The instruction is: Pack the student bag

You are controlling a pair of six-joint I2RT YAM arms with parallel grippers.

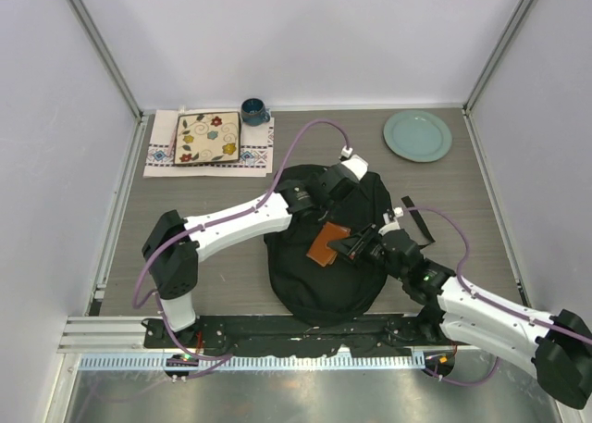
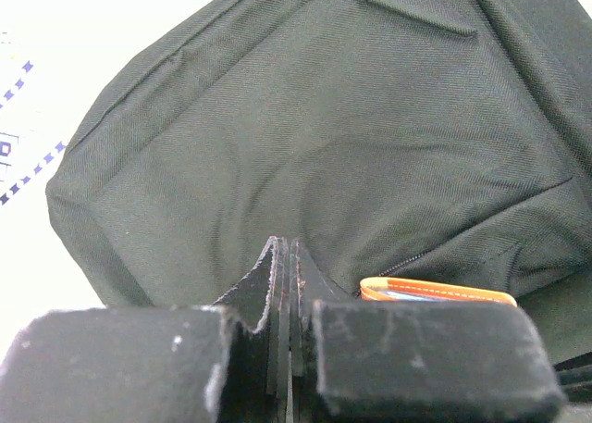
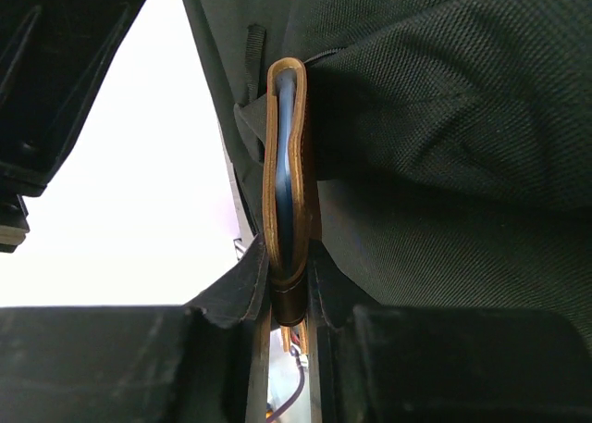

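Note:
The black student bag [image 1: 314,284] lies open in the middle of the table. An orange-brown flat item [image 1: 326,243], like a folder or pouch with a bluish inside, is in my right gripper, which grips its end and holds it upright in the right wrist view, over the bag. Its orange edge [image 2: 435,291] shows in the left wrist view beside my left gripper, which is shut with nothing visible between its fingertips, above the bag fabric near its upper part.
A patterned mat [image 1: 162,168] with a flowered square item [image 1: 206,136] and a blue mug [image 1: 254,111] are at the back left, a teal plate [image 1: 416,135] at the back right. A black strip [image 1: 418,221] lies right of the bag.

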